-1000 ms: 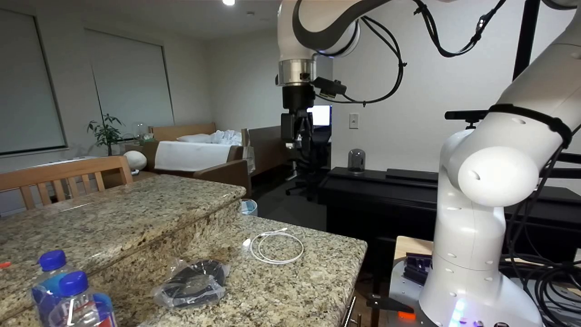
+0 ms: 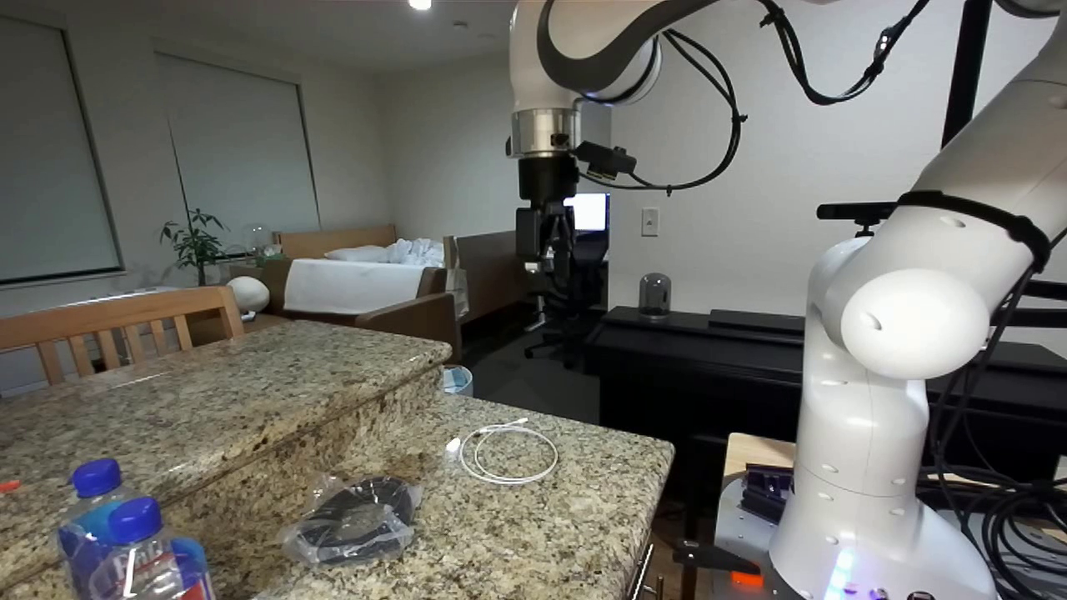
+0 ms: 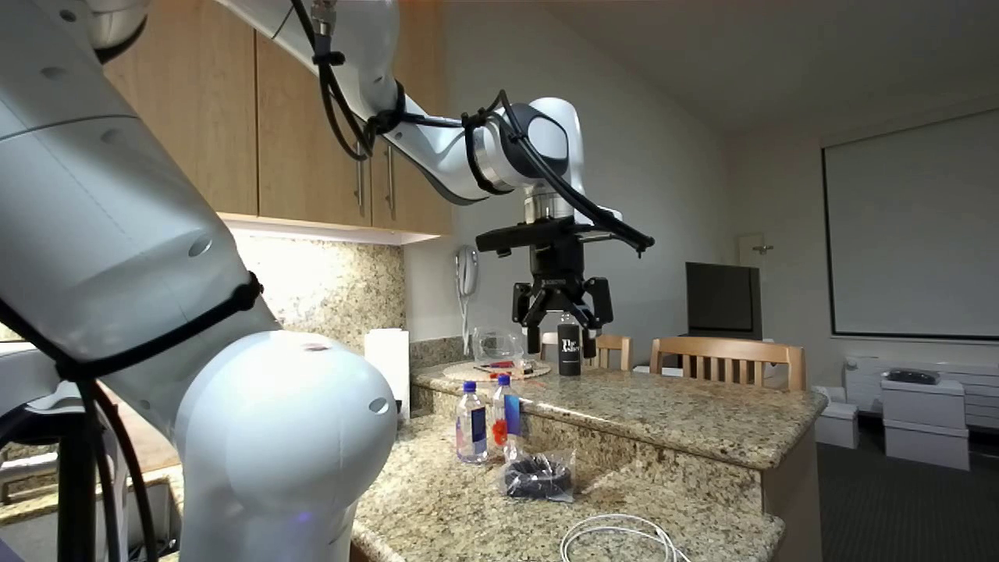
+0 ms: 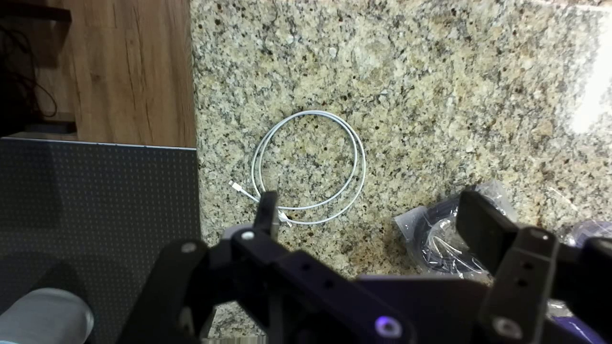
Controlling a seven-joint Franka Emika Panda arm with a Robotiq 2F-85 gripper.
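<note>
High above the granite counter [image 2: 600,480], my gripper [image 3: 561,345] points straight down. Its two fingers stand wide apart with nothing between them, so it is open. A white cable [image 4: 360,166] lies coiled in a loose ring on the lower counter, its plug ends close together beside the ring. In the wrist view the cable appears beyond the left fingertip. A black coil in clear plastic wrap [image 4: 436,241] rests on the same surface, partly covered by the right finger in that view. From the side, the bagged coil [image 3: 538,478] sits near the raised ledge.
Two clear bottles with blue caps [image 3: 471,426] stand behind the bagged coil. On the raised ledge are a black bottle [image 3: 569,348] and a round mat [image 3: 459,371] holding small items. The counter's edge [image 4: 196,114] drops off beside the cable. Bare granite surrounds the ring.
</note>
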